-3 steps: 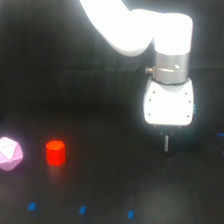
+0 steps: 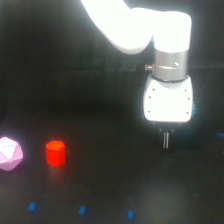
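My gripper [image 2: 167,146] hangs at the right below its white hand, pointing down. Its thin dark fingers are close together, too small in this view to tell whether they stand open or shut. Nothing shows between them. A red block [image 2: 56,153] rests on the dark surface to the left, well apart from the gripper. At the far left edge sits a pink, many-faced block [image 2: 9,153], partly cut off by the frame.
Small blue marks [image 2: 82,210] lie in a row along the near part of the dark surface [image 2: 110,170]. Between the red block and the gripper the surface is clear. The white arm [image 2: 125,25] reaches in from the top.
The fingers look very slightly different at their tips, perhaps a little farther apart. The arm has moved slightly; the blocks appear where they were.
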